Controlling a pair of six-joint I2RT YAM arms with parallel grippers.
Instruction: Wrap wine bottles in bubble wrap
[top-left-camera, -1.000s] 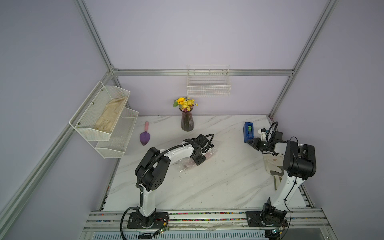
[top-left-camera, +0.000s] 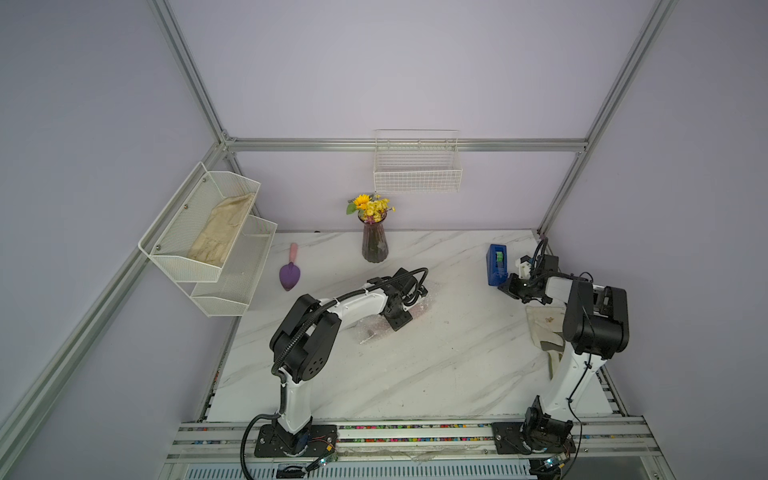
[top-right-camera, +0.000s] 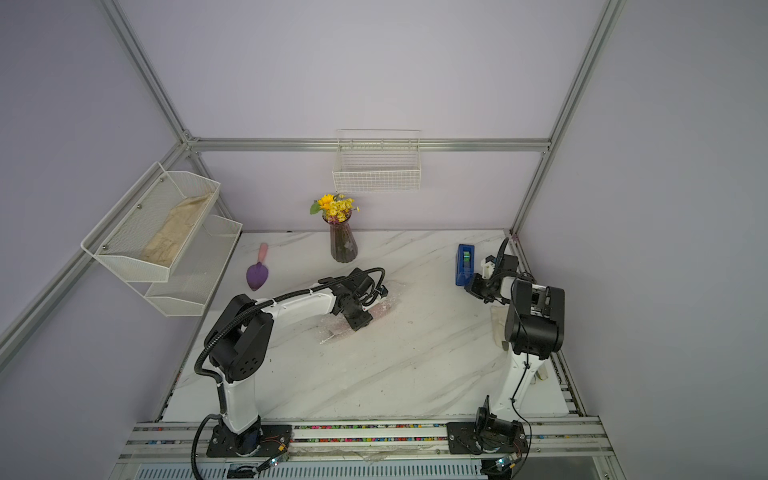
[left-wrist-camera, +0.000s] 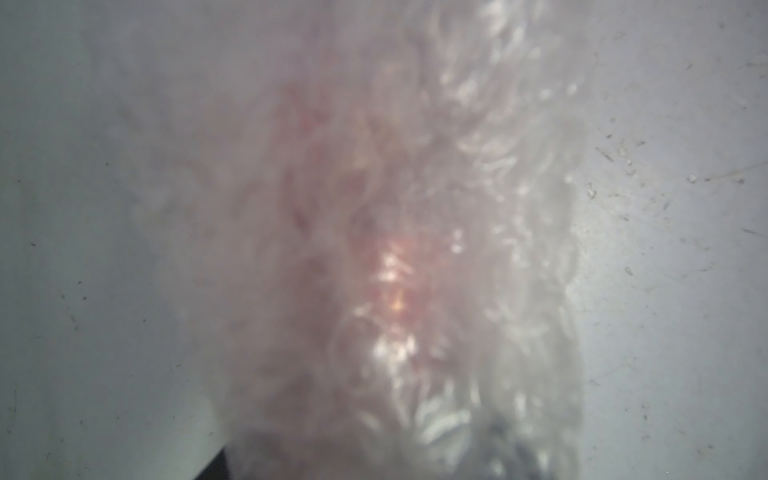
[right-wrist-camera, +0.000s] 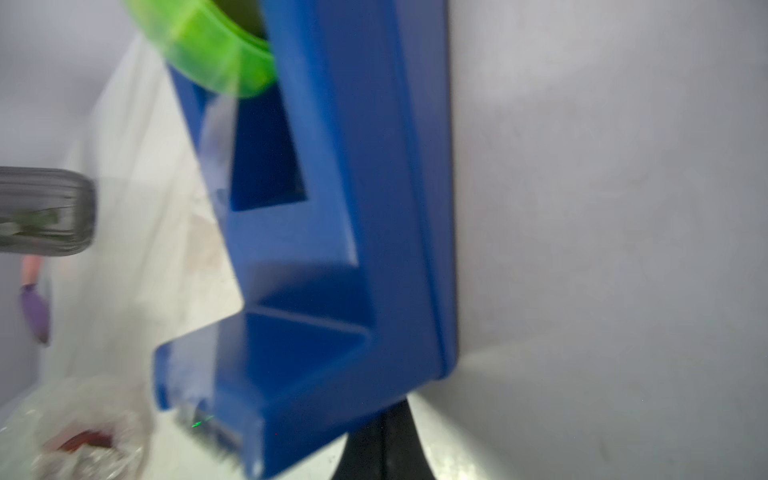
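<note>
A bubble-wrapped bottle (top-left-camera: 372, 326) lies diagonally on the table's middle-left, reddish through the wrap in the left wrist view. My left gripper (top-left-camera: 404, 308) is over it, shut on the wrapped bottle, its fingers mostly hidden by the wrap (left-wrist-camera: 360, 240). At the back right is a blue tape dispenser (top-left-camera: 493, 272) with a green roll (right-wrist-camera: 208, 56). My right gripper is beside the dispenser's near end, shut, its tips partly hidden under the dispenser body; nothing shows between its fingers.
A vase of yellow flowers (top-left-camera: 374, 240) stands at the back centre. A purple scoop (top-left-camera: 289, 274) lies at the left, near wire shelves (top-left-camera: 184, 268). A beige cloth (top-left-camera: 544, 320) lies under the right arm. The front centre of the table is clear.
My right gripper and wrist have shifted slightly beside the dispenser. The right gripper's fingers closed at the near end of the blue dispenser but caught no tape. The left arm and the wrapped bottle have not visibly moved.
</note>
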